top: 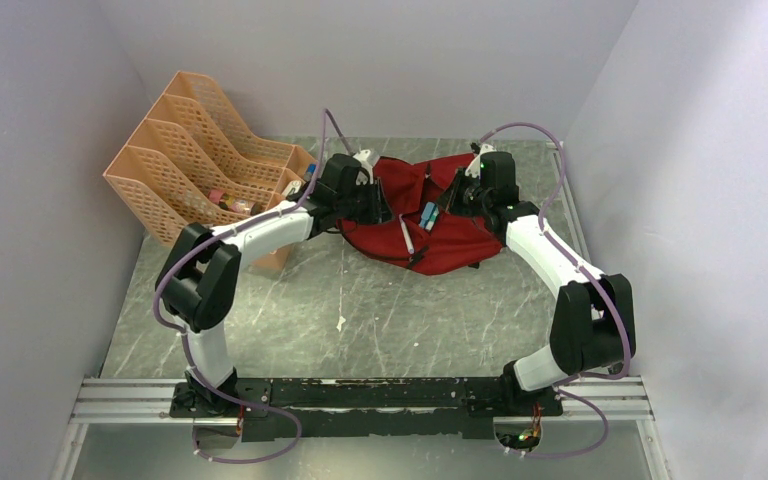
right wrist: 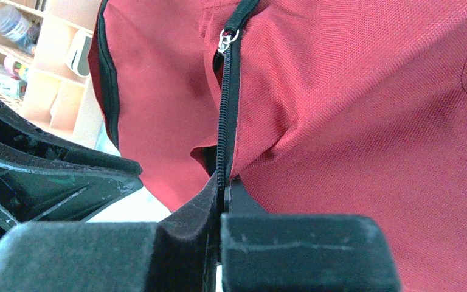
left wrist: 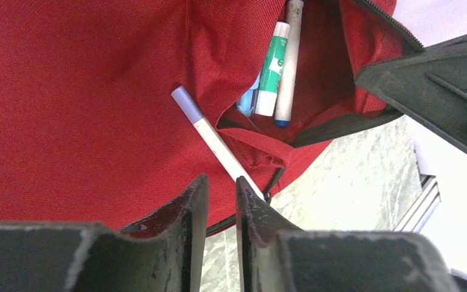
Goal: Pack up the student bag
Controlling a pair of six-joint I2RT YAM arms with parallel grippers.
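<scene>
The red bag (top: 380,240) lies flat on the table, its zipped opening raised at one edge. My right gripper is shut on that black zipper edge (right wrist: 224,115). Inside the opening, the left wrist view shows a green-and-white glue stick (left wrist: 272,70), a white marker with a blue end (left wrist: 289,64) and part of a light blue item (left wrist: 247,100). Another white marker with a purple end (left wrist: 222,149) rests on the red cloth outside the pocket, beside its lip. Over this marker's lower end hovers my left gripper, slightly open, with a narrow empty gap between its fingers.
A tan tiered organizer (top: 190,150) stands at the left, with a bottle (top: 232,202) in one compartment. The right gripper's fingers (left wrist: 432,85) are close beside the left one's workspace. Grey tabletop (top: 400,320) in front of the bag is clear.
</scene>
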